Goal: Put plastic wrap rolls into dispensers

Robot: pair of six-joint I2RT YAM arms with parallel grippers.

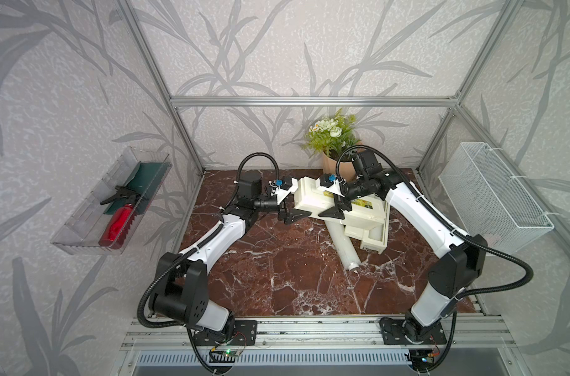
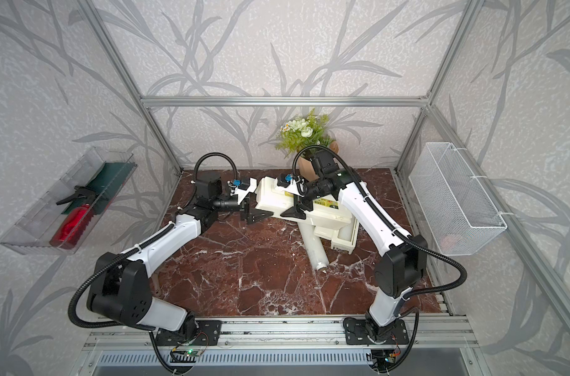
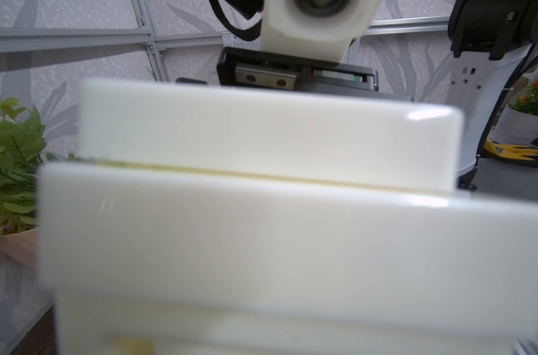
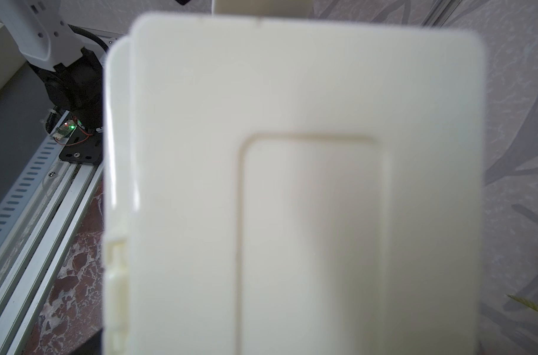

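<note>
A long cream dispenser [image 1: 307, 195] with a yellow label sits between the two arms, its left end tilted up. Below its right part is another cream dispenser piece [image 1: 377, 237], an open tray shape. One plastic wrap roll [image 1: 342, 245] lies on the table, its far end hidden under the dispenser. My left gripper [image 1: 290, 215] is open at the dispenser's left end. In front of its middle my right gripper [image 1: 339, 209] stands open. Cream dispenser surfaces [image 3: 280, 236] fill the left wrist view, and a cream lid fills the right one; both hide the fingers.
Behind the dispensers stands a potted plant [image 1: 332, 134]. A clear bin [image 1: 78, 235] with a red tool hangs on the left wall, and a white mesh basket [image 1: 485, 194] on the right. The marble table [image 1: 266, 275] is clear at its front and left.
</note>
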